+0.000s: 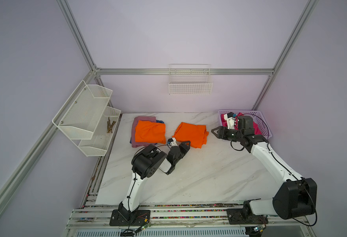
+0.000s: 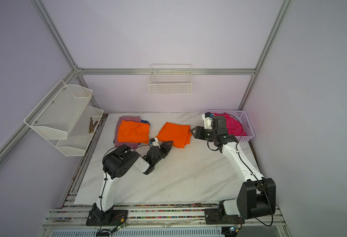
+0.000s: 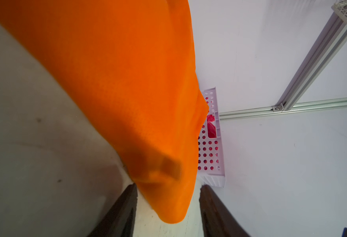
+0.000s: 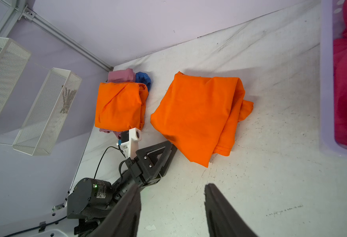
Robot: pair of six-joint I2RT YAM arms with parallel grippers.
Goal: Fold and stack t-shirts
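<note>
A folded orange t-shirt point(image 1: 190, 133) lies mid-table at the back, slightly askew with layers showing at its right edge. My left gripper is low at that shirt's near-left edge, fingers apart, with an orange corner between or just beyond them in the left wrist view; whether it touches is unclear. Left of it sits a stack point(image 1: 149, 131) with an orange shirt on top of mauve and blue ones. My right gripper hangs open above the table's right side, left of the basket, nothing between its fingers.
A lilac basket point(image 2: 244, 126) holding pink cloth stands at the back right. White wire shelves point(image 1: 96, 130) with clips hang on the left wall, and a wire rack point(image 1: 190, 87) on the back wall. The front of the table is mostly bare.
</note>
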